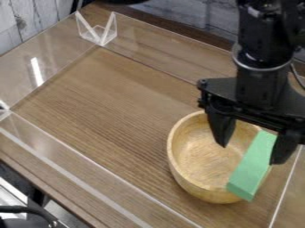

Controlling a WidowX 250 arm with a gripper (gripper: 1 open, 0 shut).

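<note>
My black gripper [249, 127] fills the upper right of the view, hanging open over a round wooden bowl [191, 156]. A light green rectangular piece [251, 171] lies tilted in the right part of the bowl, below the gripper. The upper end of the green piece is close to or behind the right finger; whether they touch I cannot tell.
A wooden table [95, 107] takes up the left and middle, mostly clear. A small clear plastic V-shaped piece [98, 29] stands at the back left. A dark gap shows past the table's lower left edge.
</note>
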